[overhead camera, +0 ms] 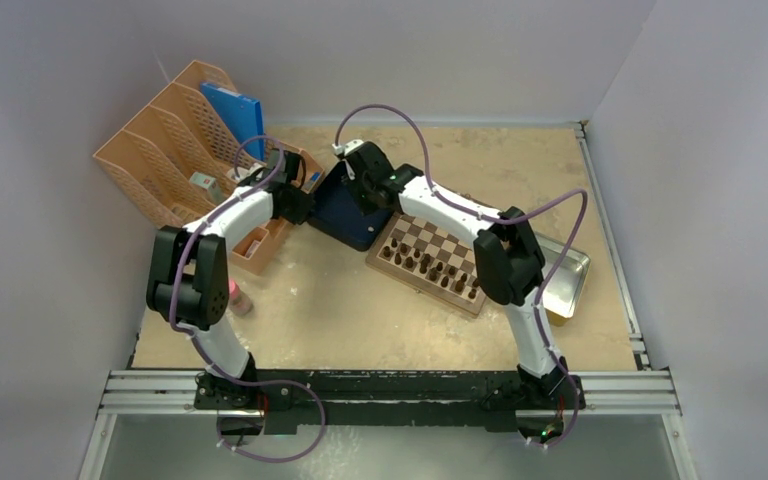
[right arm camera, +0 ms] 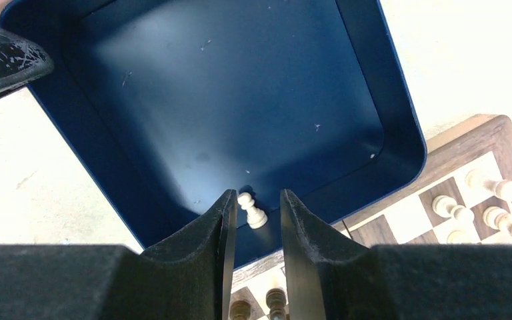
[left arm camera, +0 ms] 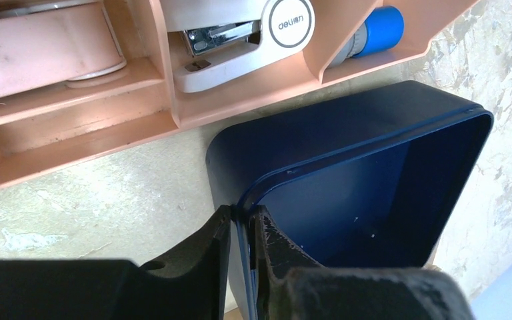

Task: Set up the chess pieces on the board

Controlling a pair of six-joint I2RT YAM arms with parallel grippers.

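My left gripper is at the rim of the dark blue bin (left arm camera: 347,207), its fingers either side of the wall; how firmly they close cannot be told. My right gripper hangs open over that bin, above a white chess piece (right arm camera: 255,216) lying on its side near the bottom edge. The chessboard (overhead camera: 430,235) is beside the bin, with dark pieces along its near side. In the right wrist view white pieces (right arm camera: 453,208) stand on the board.
A peach organiser (overhead camera: 170,150) with stationery lines the left. A metal tray (overhead camera: 570,270) is right of the board, and a pink-capped jar (overhead camera: 240,300) stands at the near left. The near middle of the table is clear.
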